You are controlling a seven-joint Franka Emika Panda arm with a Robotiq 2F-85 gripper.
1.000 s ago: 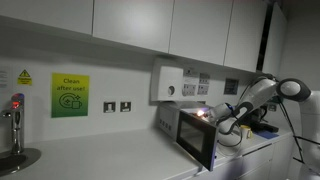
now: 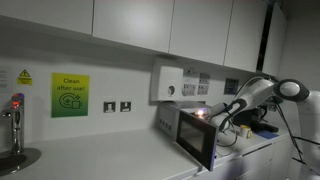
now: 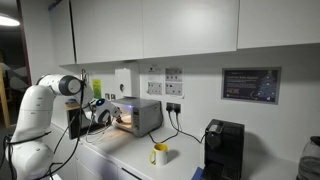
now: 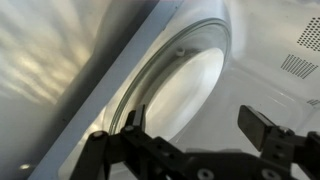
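Observation:
The microwave (image 3: 148,116) stands against the wall with its door (image 2: 196,140) swung wide. Its lit interior shows in the wrist view, where a white round dish (image 4: 190,92) rests on a clear glass turntable (image 4: 128,98). My gripper is inside the cavity, over the near side of the dish. Its black fingers (image 4: 256,127) stand well apart, and nothing is visible between them. Whether either finger touches the dish is unclear. From outside, the arm (image 3: 98,108) reaches in at the opening; the gripper itself is too small to make out there.
On the counter (image 3: 185,168) are a yellow-and-white mug (image 3: 159,154) and a black coffee machine (image 3: 224,148). Beyond the open door, the counter is clear toward the sink (image 2: 18,160). Cabinets (image 3: 160,35) hang overhead.
The forearm has shifted slightly near the microwave opening over the last second. The door and the things on the counter look unmoved.

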